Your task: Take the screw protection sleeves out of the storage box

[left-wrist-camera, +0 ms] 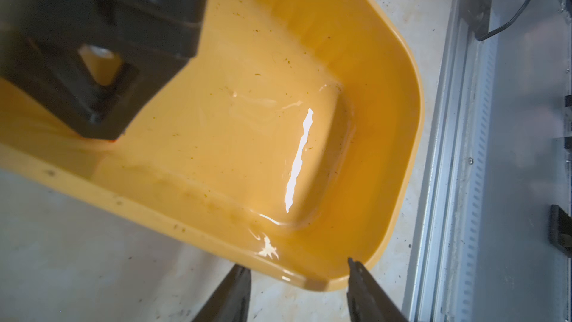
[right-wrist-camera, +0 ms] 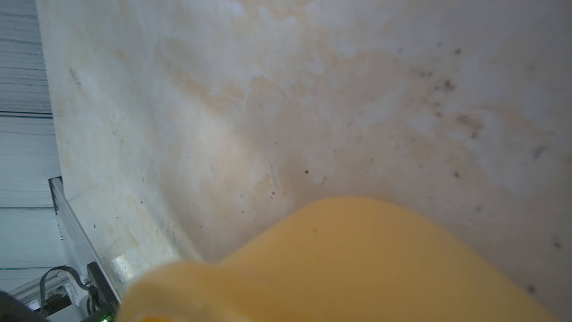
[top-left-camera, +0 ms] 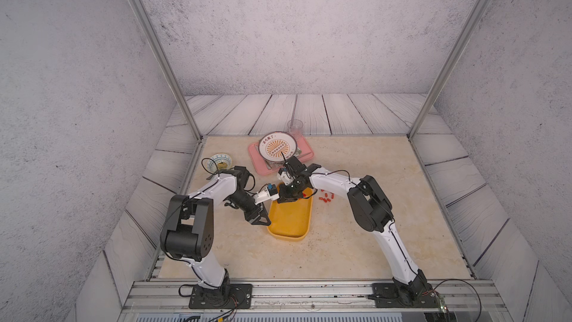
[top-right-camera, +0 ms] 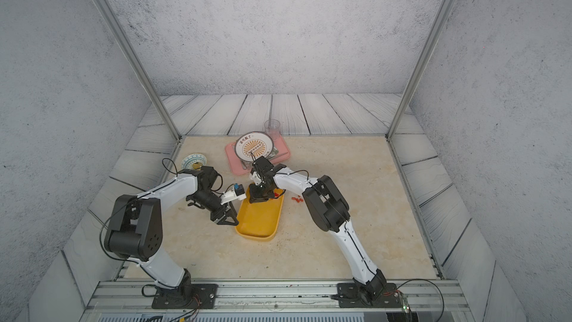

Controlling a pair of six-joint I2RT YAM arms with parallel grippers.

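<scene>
The yellow storage box (top-left-camera: pixel 290 223) lies mid-table. My left gripper is open at the box's front-left rim, which shows between its fingers in the left wrist view. My right gripper (top-left-camera: pixel 283 196) is over the rear part of the box's interior; in the left wrist view its fingers reach down inside, with a bit of red just under them, mostly hidden. I cannot tell whether it holds anything. A red sleeve (top-right-camera: pixel 276 194) shows at the box's back right. Several red sleeves (top-left-camera: pixel 326 198) lie loose on the table right of the box.
A pink tray (top-left-camera: pixel 259 164) with a plate (top-left-camera: pixel 277 146) and a clear cup (top-left-camera: pixel 295 128) stands behind the box. A patterned bowl (top-right-camera: pixel 193 159) is at the back left. The table's right and front are otherwise clear.
</scene>
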